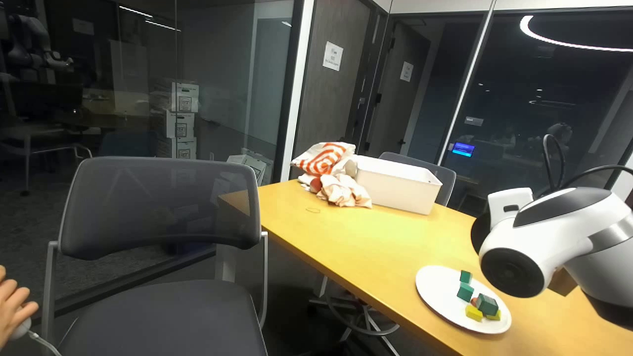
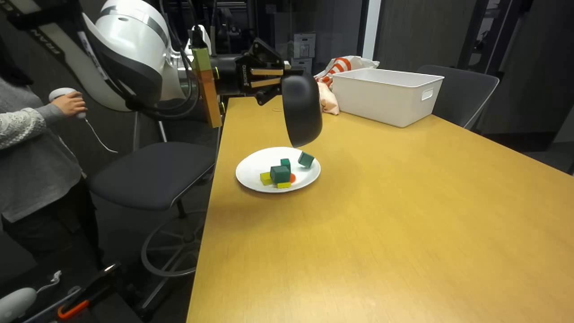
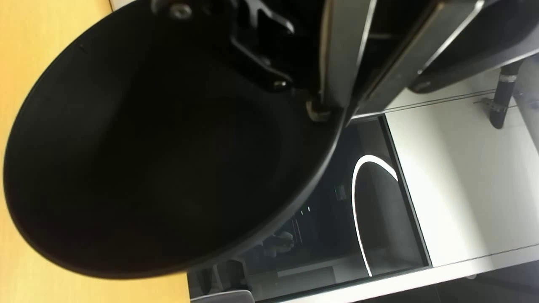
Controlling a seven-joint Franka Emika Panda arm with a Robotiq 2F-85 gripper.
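Note:
A black bowl [image 2: 301, 110] hangs on its side above the table, its rim pinched by my gripper. Its dark inside fills much of the wrist view and looks empty. Below it, a white plate [image 2: 250, 169] lies on the table. On that plate sit several blocks: a larger green block [image 2: 280, 174], a green block [image 2: 305, 159] near the rim, another green block [image 2: 285, 162] behind, and a yellow block [image 2: 266, 178]. Part of a red piece [image 2: 293, 177] shows beside them. Exterior view 1 has my arm hiding the fingers.
Towards the far end of the table stands a white bin [image 2: 376, 97], with a crumpled red-and-white bag [image 1: 326, 158] and cloth [image 1: 344, 191] beside it. The table [image 2: 387, 231] is clear to the right of the plate. A chair [image 1: 160, 207] stands along one side.

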